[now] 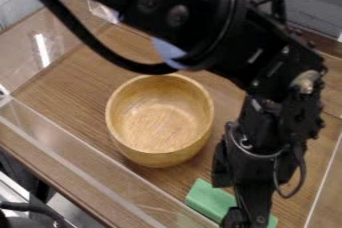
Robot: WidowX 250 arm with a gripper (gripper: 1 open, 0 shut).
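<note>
A green block (211,199) lies on the wooden surface at the bottom right. My black gripper (238,210) is low over it, partly covering its right part; the fingertips are dark and hard to make out. A round wooden bowl (154,118) sits left of the gripper, apart from the block.
Clear plastic walls (70,144) run along the left and front edges of the wooden surface (80,82). Free surface lies left of and behind the bowl. Black cables are at the lower left corner.
</note>
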